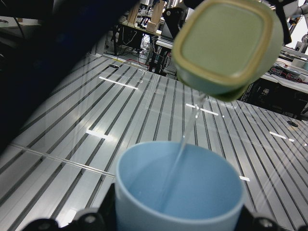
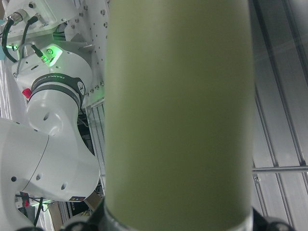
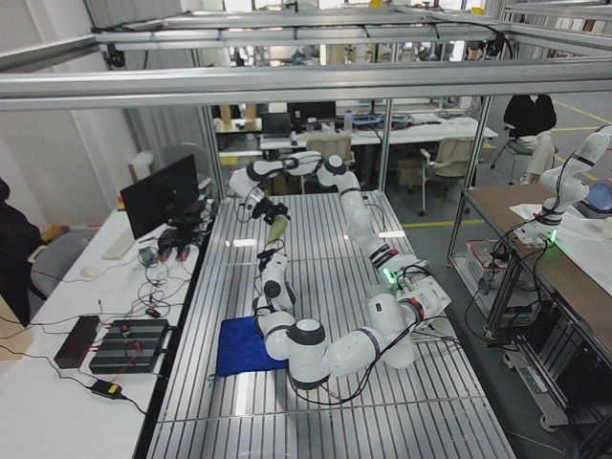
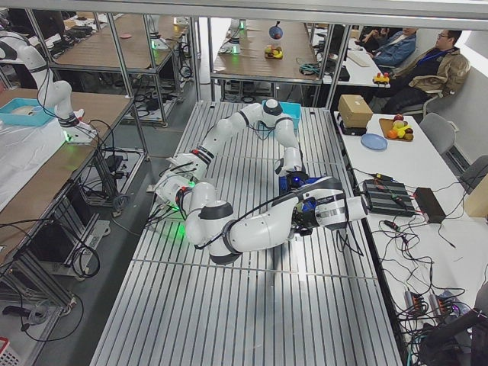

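In the left wrist view a pale blue cup [image 1: 178, 187] sits in my left gripper, whose dark fingers show at its sides. Above it a tilted green container [image 1: 224, 41] with a rounded-square top pours a thin clear stream into the cup. In the right wrist view the green container [image 2: 178, 106] fills the middle, held by my right gripper, fingertips at the bottom edge. In the camera left view the green container [image 3: 278, 228] is tilted between the two grippers; the cup is hard to make out there.
A blue cloth [image 3: 239, 349] lies on the slatted metal table [image 3: 210, 430]. A light blue bin [image 4: 291, 110] stands at one end. Side desks hold electronics and cables; frame posts surround the table.
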